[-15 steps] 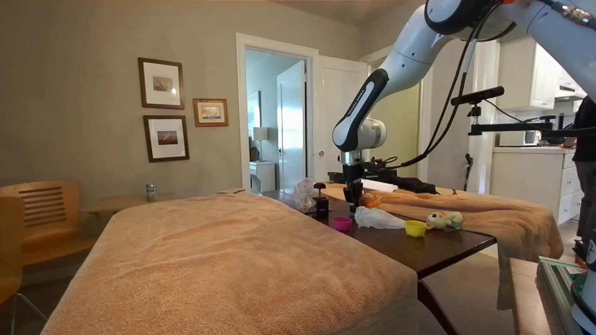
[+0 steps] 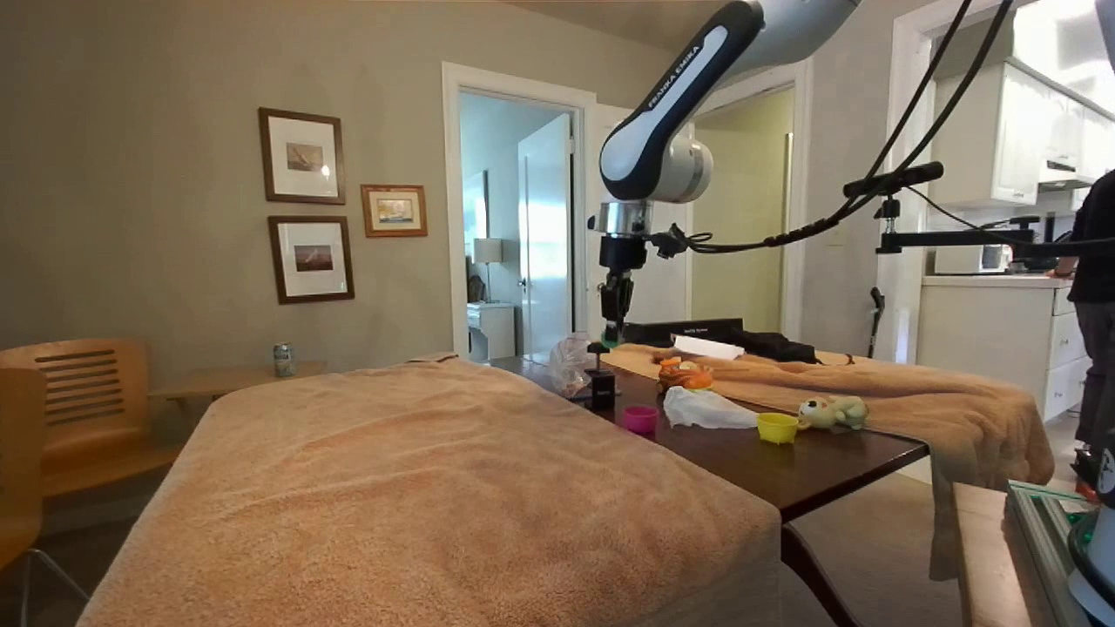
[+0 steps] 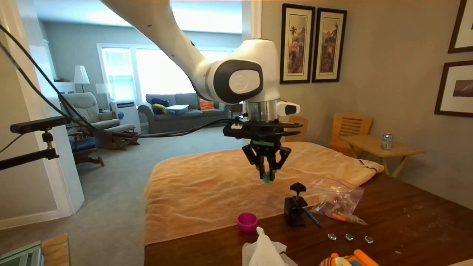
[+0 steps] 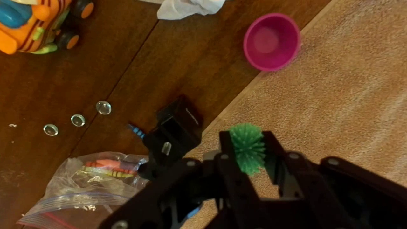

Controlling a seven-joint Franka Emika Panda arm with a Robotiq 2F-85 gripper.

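Note:
My gripper is shut on a green spiky ball (image 4: 248,149), which shows between the two black fingertips in the wrist view. In exterior view 2 the gripper (image 3: 267,176) hangs well above table height, with a bit of the green ball (image 3: 266,178) showing at its tips. A magenta cup (image 4: 271,42), open side up and seemingly empty, stands at the table's edge beside the orange towel. Near it, a black clamp-like block (image 3: 295,210) with a knob on top stands on the wood, lower than the gripper.
A clear zip bag (image 3: 337,199) with colourful pieces lies past the block. Clear glass beads (image 4: 78,120), a toy car (image 4: 34,23) and white tissue (image 3: 266,250) are on the table (image 3: 412,212). A yellow cup (image 2: 776,428) and a plush toy (image 2: 833,413) sit nearer its end.
My gripper has risen from close to the tabletop and shifted left in exterior view 1. The cups, tissue and black block stand where they were.

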